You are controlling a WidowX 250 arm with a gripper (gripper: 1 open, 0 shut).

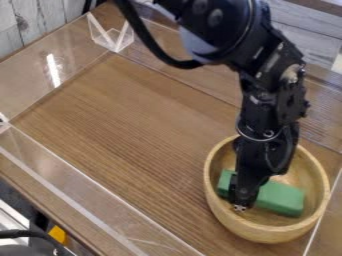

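A tan round bowl [267,226] sits at the lower right of the wooden tray, holding a green block [278,197]. My black gripper [242,192] reaches down from the top into the bowl and is shut on the left part of the green block; the fingertips are partly dark and hard to make out against it.
The wooden surface [127,125] left of the bowl is clear. Clear raised rims run along its left sides, with a clear bracket [114,32] at the upper left corner. A black cable lies at the bottom left.
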